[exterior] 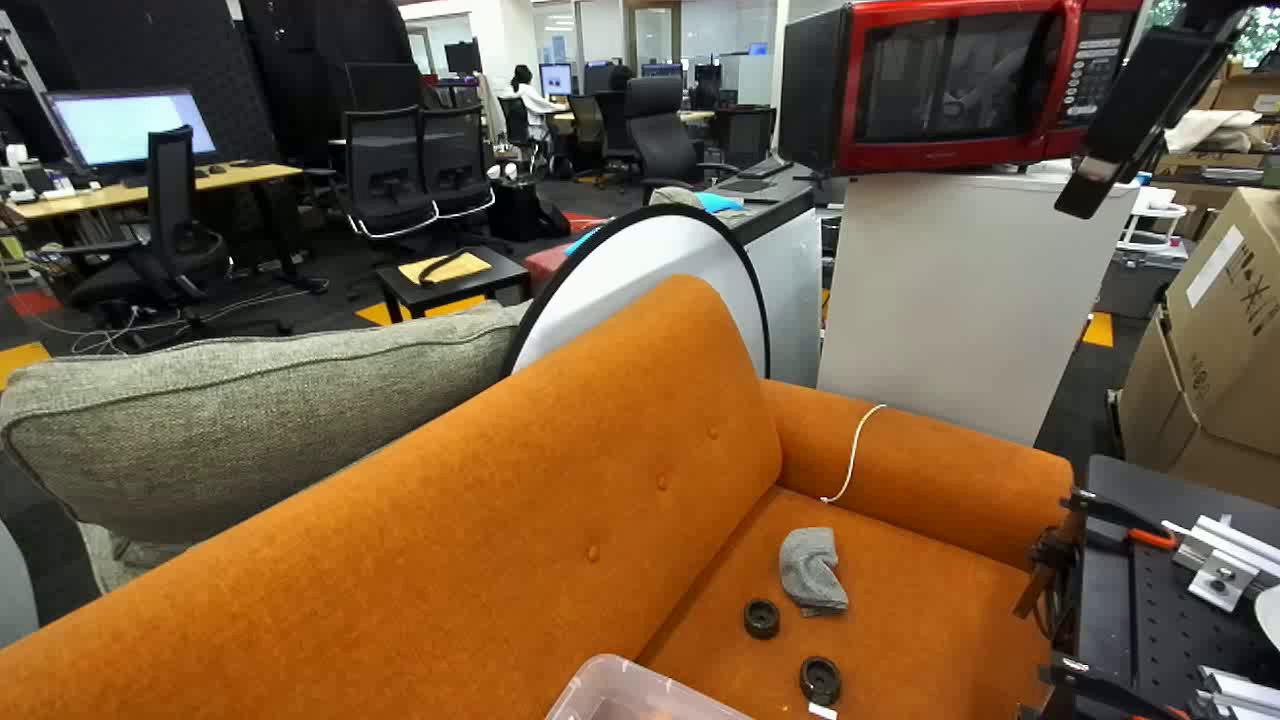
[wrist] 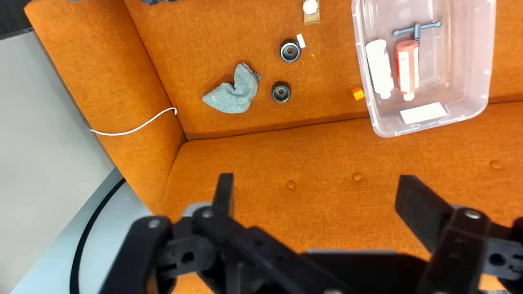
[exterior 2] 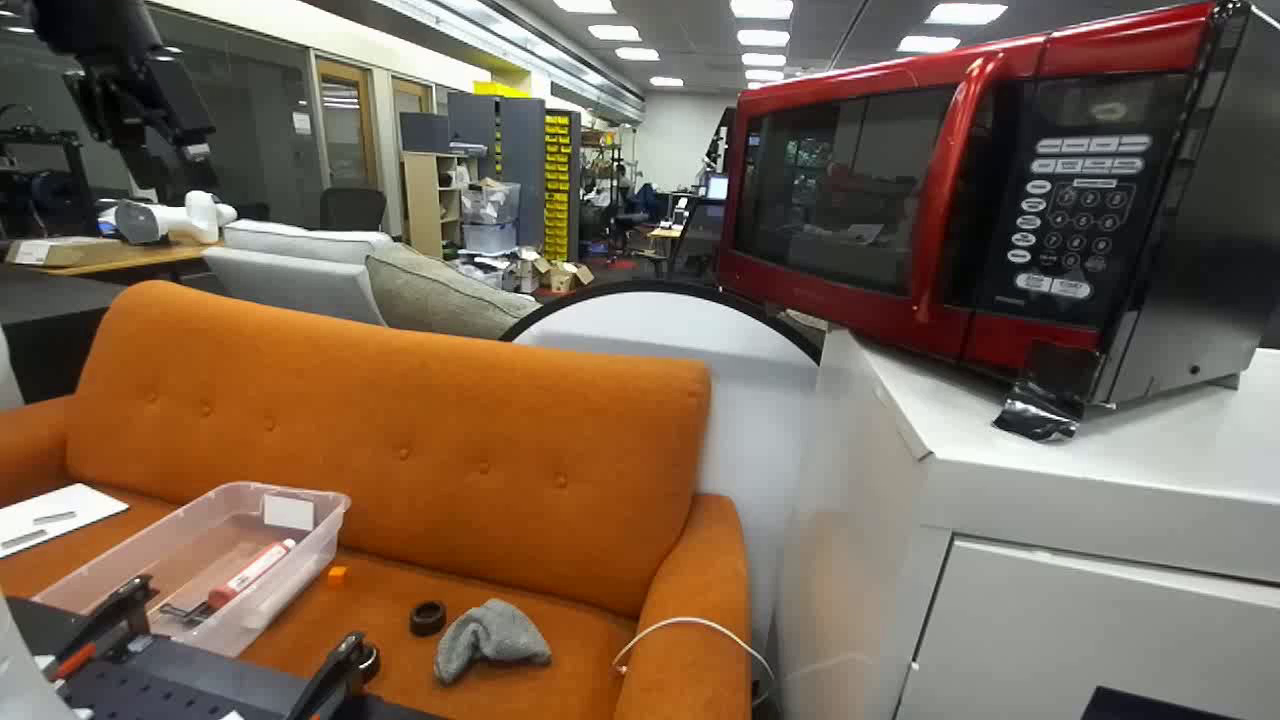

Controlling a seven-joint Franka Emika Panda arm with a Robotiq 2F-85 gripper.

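Observation:
In the wrist view my gripper stands open, its two black fingers wide apart and nothing between them. It hangs above the orange sofa [wrist: 318, 161], with the backrest below. On the seat lie a crumpled grey cloth [wrist: 235, 90], a black ring-shaped part [wrist: 281, 91] and a second black ring [wrist: 290, 51]. A small orange block [wrist: 358, 93] rests right beside a clear plastic bin [wrist: 468, 115]. Inside the bin are a white tube [wrist: 379, 68], a red tube [wrist: 406, 68] and a grey T-shaped piece [wrist: 417, 30]. A white cord [wrist: 135, 130] drapes over the armrest.
A red microwave [exterior 2: 840, 192] sits on a white cabinet [exterior 2: 1080, 492] beside the sofa. At the sofa's front a black perforated table [exterior: 1164, 612] carries clamps [exterior: 1122, 516]. Behind the backrest stand a round white panel [exterior: 648, 264] and a grey cushion [exterior: 264, 408].

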